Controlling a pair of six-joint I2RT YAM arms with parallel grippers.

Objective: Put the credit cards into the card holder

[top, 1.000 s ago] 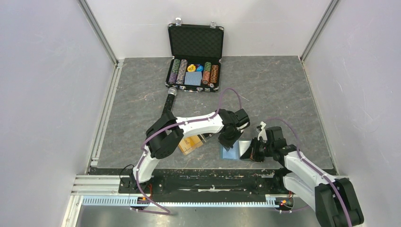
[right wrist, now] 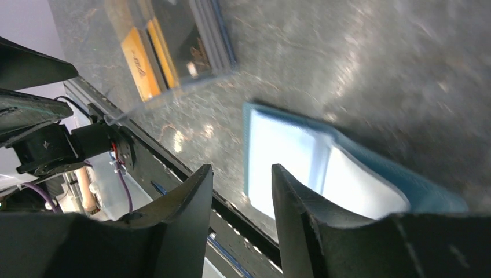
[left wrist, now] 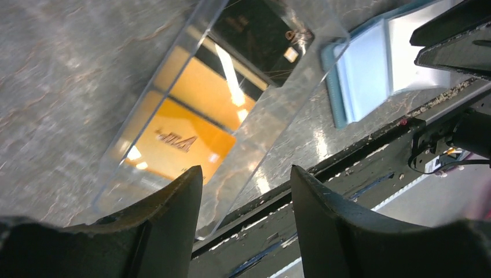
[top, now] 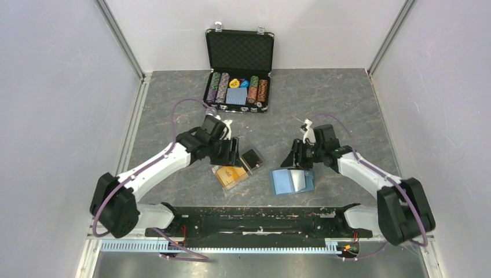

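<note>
A clear tray (left wrist: 278, 127) holds orange cards (left wrist: 179, 142) and a dark card (left wrist: 255, 40); my left gripper hangs over it, open and empty. A blue holder (right wrist: 255, 116) with white sleeves (right wrist: 284, 153) lies to the right on the table. My right gripper is open above it, nothing between its fingers. In the top view both grippers stand apart, one over each object.
An open black case (top: 240, 49) of poker chips stands at the back centre. A microphone (top: 210, 112) behind my left arm is mostly hidden. The grey tabletop (top: 341, 98) is clear at back right.
My left arm has swung left, away from the blue holder to above the card tray. My right gripper has moved back and slightly left, away from the front edge.
</note>
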